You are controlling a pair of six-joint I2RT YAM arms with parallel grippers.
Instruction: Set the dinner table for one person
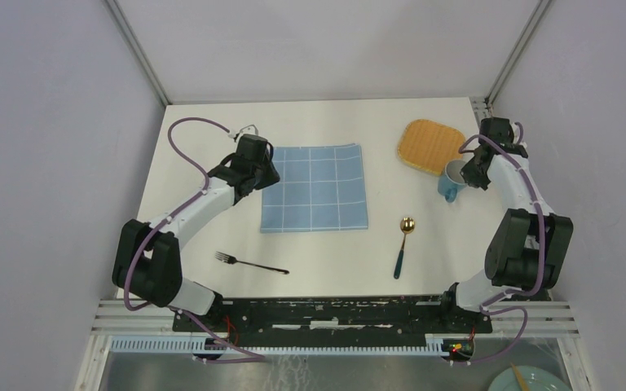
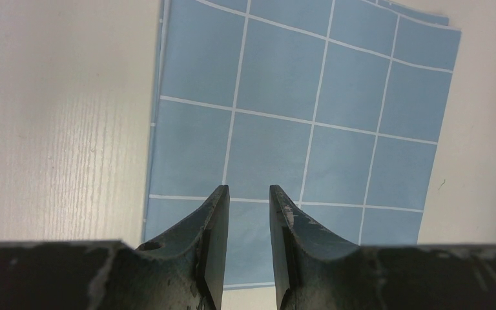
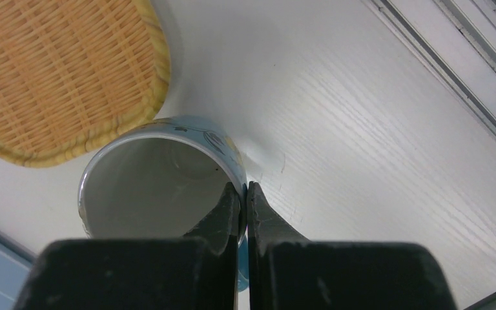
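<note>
My right gripper is shut on the rim of a blue mug (image 3: 161,181), one finger inside its pale interior and one outside. The mug (image 1: 450,184) hangs or stands at the table's right, beside the woven tray (image 1: 429,145); whether its base clears the table I cannot tell. Over the blue gridded placemat (image 1: 314,199), near its upper left corner, my left gripper is open and empty. A fork (image 1: 251,264) lies below the placemat to the left. To the right of the placemat lies a gold spoon (image 1: 403,246) with a dark green handle.
Bare white table (image 1: 342,265) surrounds the placemat, with free room between it and the spoon. Metal rails (image 3: 465,90) border the right edge. A pale green plate (image 1: 528,380) shows off the table at the lower right corner.
</note>
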